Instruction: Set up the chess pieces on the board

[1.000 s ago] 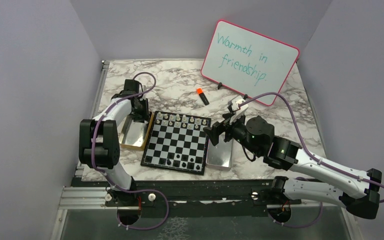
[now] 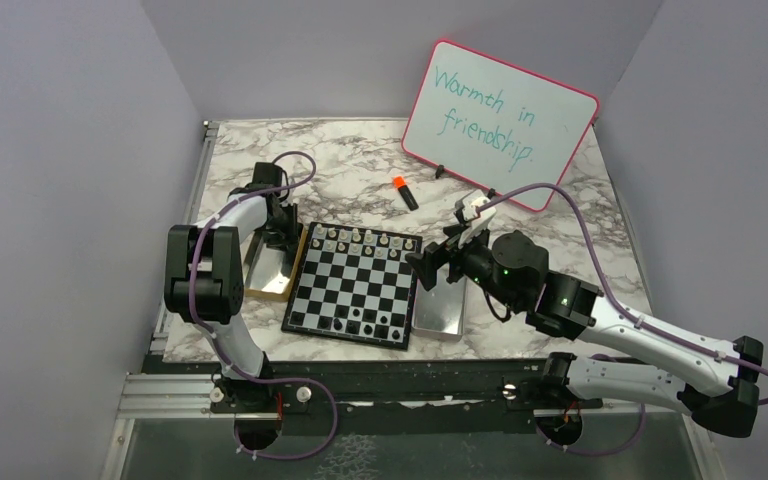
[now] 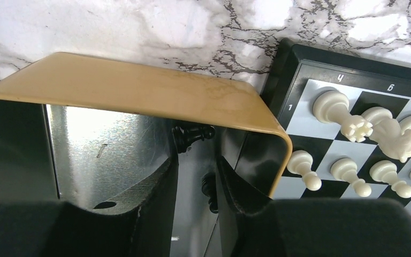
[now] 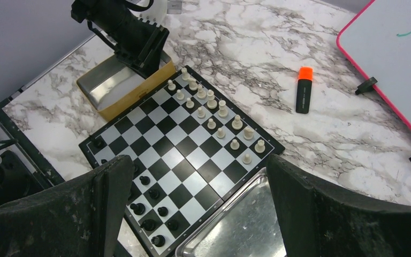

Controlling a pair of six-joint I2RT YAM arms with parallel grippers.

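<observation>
Over the far end of the tan-rimmed tray (image 3: 139, 91), my left gripper is open, fingers pointing down. Two black pieces lie on their sides in that tray: a crowned one, seemingly a rook (image 3: 190, 136), just beyond the fingertips, and a smaller piece (image 3: 210, 191) partly behind one finger. The chessboard (image 2: 345, 278) bears white pieces (image 4: 222, 109) in two rows along its far side. Several black pieces (image 4: 148, 225) stand along the near side, with bare squares among them toward the left. My right gripper hangs open and empty beyond the board's right edge.
A metal tray (image 2: 440, 306), its visible part empty, lies right of the board, partly under the right arm. An orange-capped marker (image 2: 406, 193) and a whiteboard (image 2: 500, 120) are behind. Marble tabletop (image 2: 360, 150) is clear behind the board except for the marker and whiteboard.
Over the last second the left arm has shifted slightly right and toward the near side, staying over the tan-rimmed tray. The right arm and the pieces on the board look unmoved.
</observation>
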